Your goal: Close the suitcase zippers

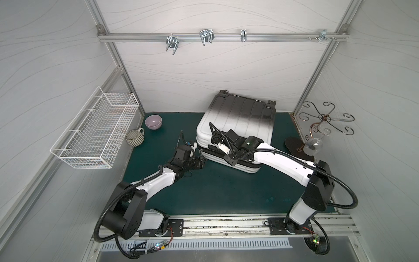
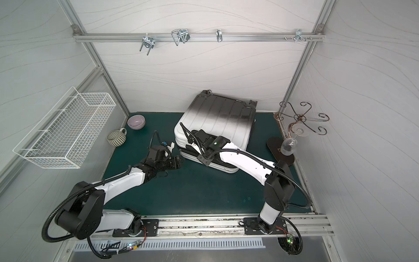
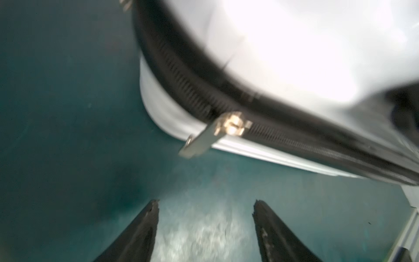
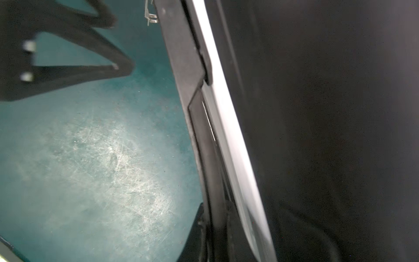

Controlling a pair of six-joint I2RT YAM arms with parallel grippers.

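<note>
The suitcase (image 1: 240,118), silver fading to black, lies on the green table with a black zipper band (image 3: 187,87) around its side. A gold zipper pull (image 3: 213,131) hangs from that band near the corner in the left wrist view. My left gripper stands open just short of the pull, nothing between its fingers. In the right wrist view, my right gripper is shut on the suitcase's black side handle (image 4: 205,131). Black prongs of the left gripper show at upper left there. Top views hide the right fingertips behind the arm.
A purple bowl (image 1: 153,121) and striped mug (image 1: 135,137) stand back left, beside a white wire basket (image 1: 100,131). At right is a metal stand (image 1: 325,118) with a glass (image 1: 312,146). The table's front is clear.
</note>
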